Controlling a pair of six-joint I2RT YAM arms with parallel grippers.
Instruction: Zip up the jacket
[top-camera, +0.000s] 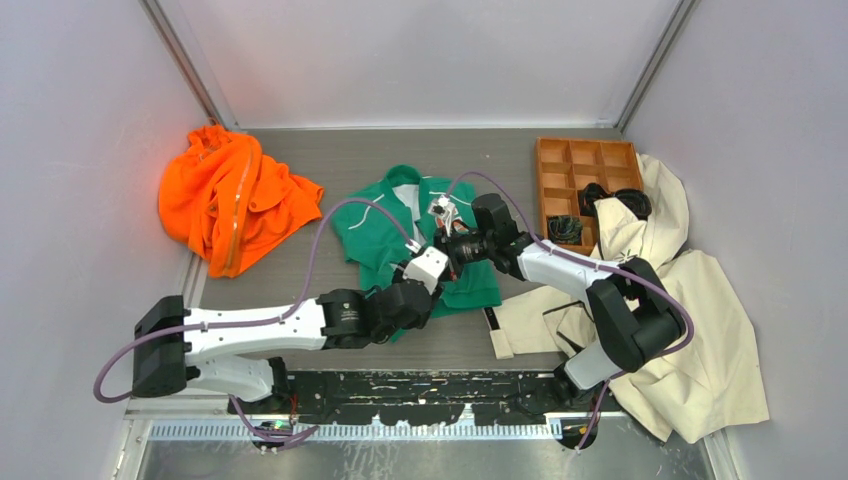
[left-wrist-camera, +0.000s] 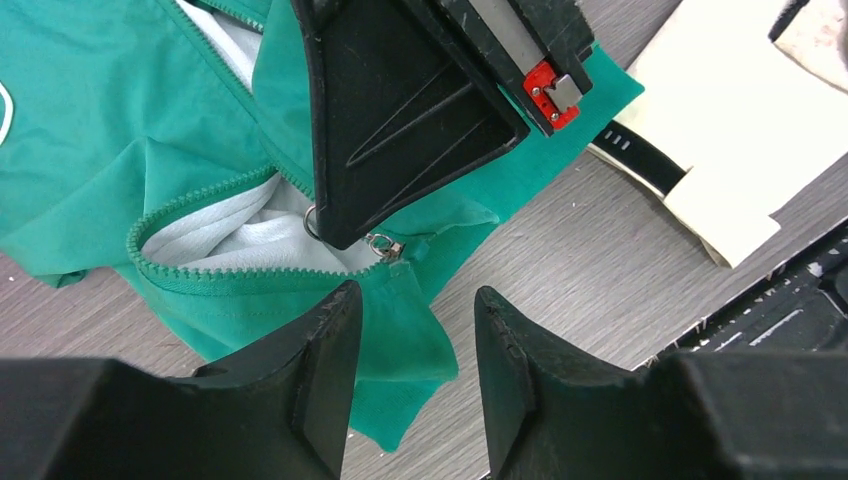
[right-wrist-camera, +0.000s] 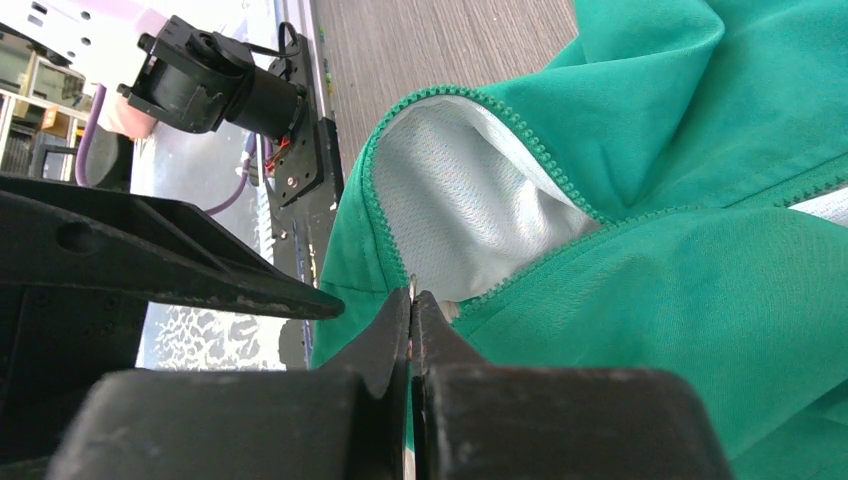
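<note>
The green jacket (top-camera: 370, 235) lies open on the table, its zipper (left-wrist-camera: 220, 270) bowed around the white lining near the hem. My right gripper is shut at the zipper's bottom, where a metal ring shows in the left wrist view; it appears to grip the small metal slider piece (left-wrist-camera: 385, 245), though its tips hide much of it. My left gripper is part open just over the hem corner beside the slider, with green cloth below and between its fingers, not visibly held.
An orange garment (top-camera: 235, 200) lies at the left. A wooden compartment box (top-camera: 585, 160) with dark coils and cream cloth (top-camera: 710, 340) fill the right. Bare table shows behind the jacket and left of it.
</note>
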